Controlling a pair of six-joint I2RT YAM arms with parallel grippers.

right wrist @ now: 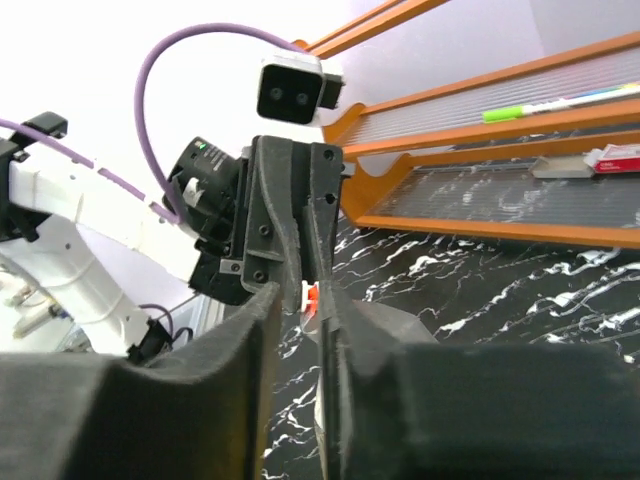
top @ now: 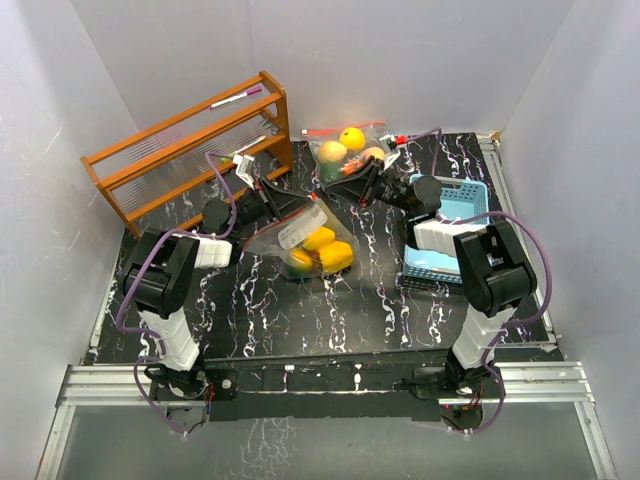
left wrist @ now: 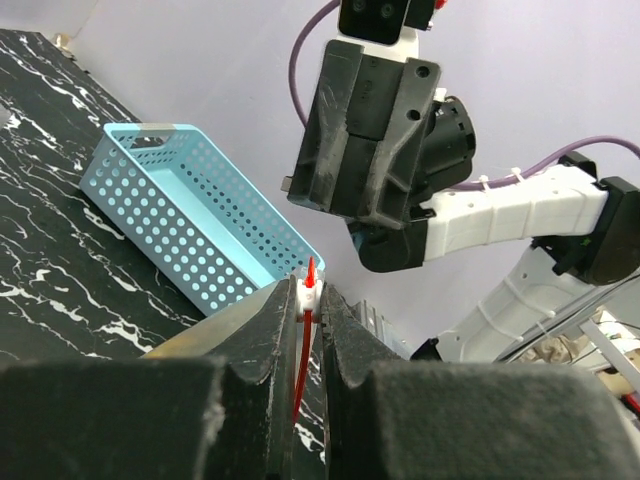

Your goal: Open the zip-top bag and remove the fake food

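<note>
The clear zip top bag (top: 260, 240) with yellow fake food (top: 334, 256) lies at the centre. My left gripper (top: 307, 197) is shut on the bag's red zipper end with its white slider (left wrist: 308, 298), seen upright between the fingertips in the left wrist view. My right gripper (top: 332, 190) is just above and right of it, apart from the zipper in the top view; its fingers in the right wrist view stand close together, and whether anything is between them cannot be told.
A second bag of fake food (top: 350, 147) lies at the back. A blue basket (top: 455, 188) stands at the right, a wooden rack (top: 180, 130) at the back left.
</note>
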